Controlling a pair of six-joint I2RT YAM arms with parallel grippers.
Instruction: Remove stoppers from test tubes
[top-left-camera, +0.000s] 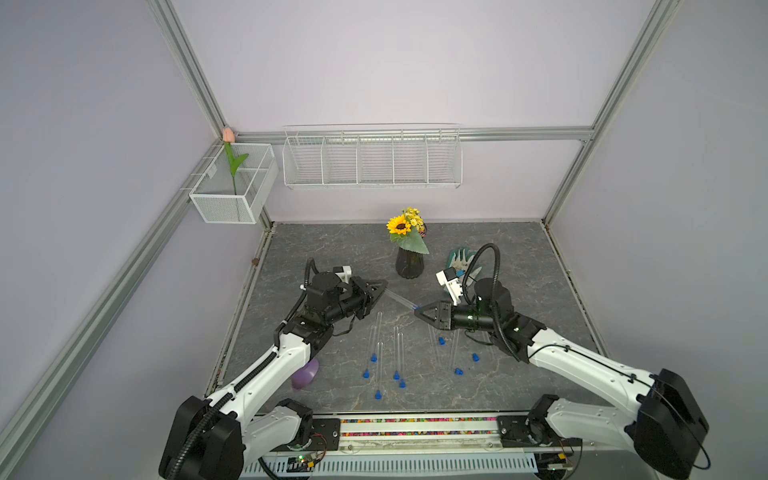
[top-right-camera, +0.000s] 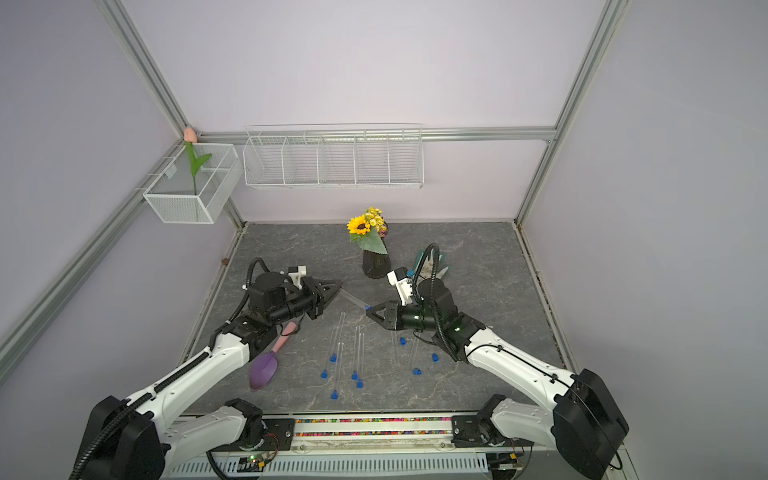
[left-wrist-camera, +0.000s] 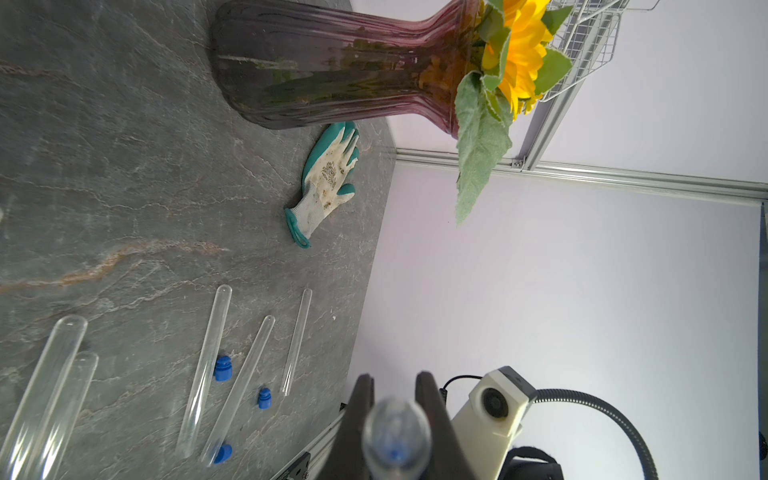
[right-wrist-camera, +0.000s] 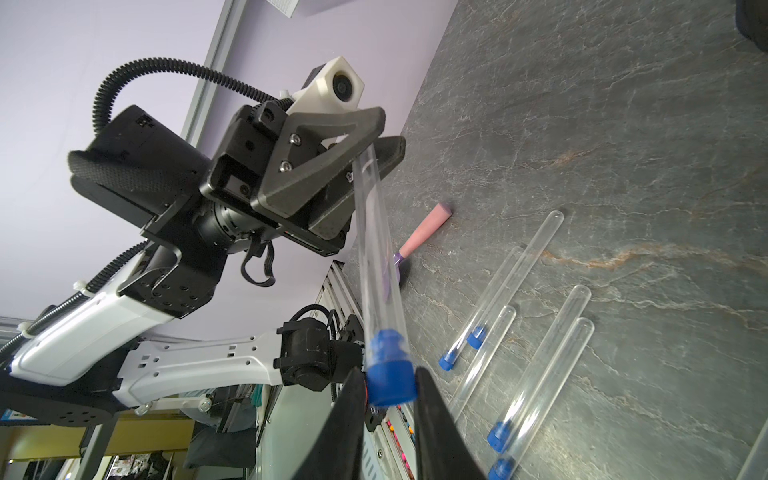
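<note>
A clear test tube (right-wrist-camera: 372, 232) hangs aslant in the air with my left gripper (top-left-camera: 383, 287) shut on its rounded end. Its blue stopper (right-wrist-camera: 390, 376) still sits in the other end and points toward my right gripper. That gripper's fingers stand apart, one on each side of the stopper, part open; contact is hard to judge. In the left wrist view three tubes (left-wrist-camera: 205, 372) without stoppers lie on the table, with loose blue stoppers (left-wrist-camera: 223, 368) beside them. Several stoppered tubes (right-wrist-camera: 552, 384) lie nearer the middle.
Behind the arms stand a dark vase (top-left-camera: 409, 262) with sunflowers and a work glove (left-wrist-camera: 321, 184). A purple spoon (top-right-camera: 264, 369) lies by the left arm. Wire baskets (top-left-camera: 372, 160) hang on the back wall. The table's back left is clear.
</note>
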